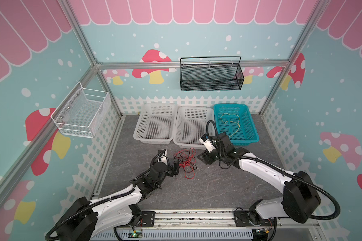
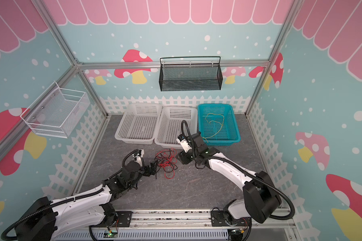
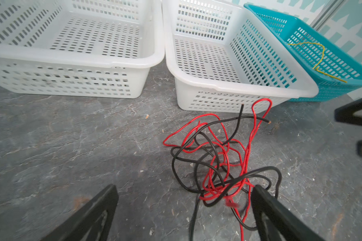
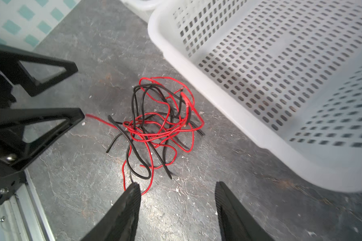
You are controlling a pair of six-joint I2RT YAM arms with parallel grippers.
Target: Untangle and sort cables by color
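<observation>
Red cable (image 4: pixel 167 132) and black cable (image 4: pixel 158 160) lie tangled in one heap on the grey table, in front of the middle white basket (image 3: pixel 205 80). My left gripper stands open at the heap's left side, nothing gripped; one of its fingers (image 3: pixel 273 219) overlaps the heap's near edge in its view. In the right wrist view a red end rises towards a left fingertip (image 4: pixel 78 114); contact cannot be told. On the heap's right, my right gripper is open and empty. A yellow cable (image 2: pixel 221 128) rests in the teal basket (image 2: pixel 233 134), partly over its front rim.
An empty left white basket (image 3: pixel 88 60) sits beside the middle one, which also looks empty. Both arms reach in close to the heap from opposite sides. Bare table (image 1: pixel 213 188) lies in front. A black wire basket (image 1: pixel 212 76) hangs on the back wall.
</observation>
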